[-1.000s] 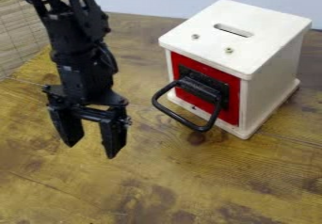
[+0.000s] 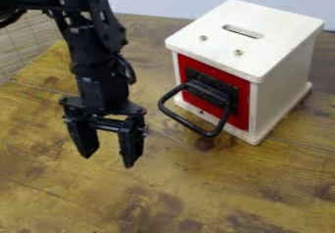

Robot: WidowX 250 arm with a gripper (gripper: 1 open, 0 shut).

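Observation:
My black gripper (image 2: 108, 145) hangs open at the left of the view, its two fingers pointing down above the wooden table, with nothing between them. To its right stands a white wooden box (image 2: 283, 75) with a slot on its flat top and a red front panel (image 2: 195, 69). A black loop handle (image 2: 189, 123) sticks out from that panel toward the gripper, apart from it.
The wooden table (image 2: 177, 198) is clear in front and at the right. A pale wall runs behind the box, and a woven mat (image 2: 29, 56) shows at the upper left.
The arm and gripper have shifted slightly to the right over the last second. The box and its handle look unchanged.

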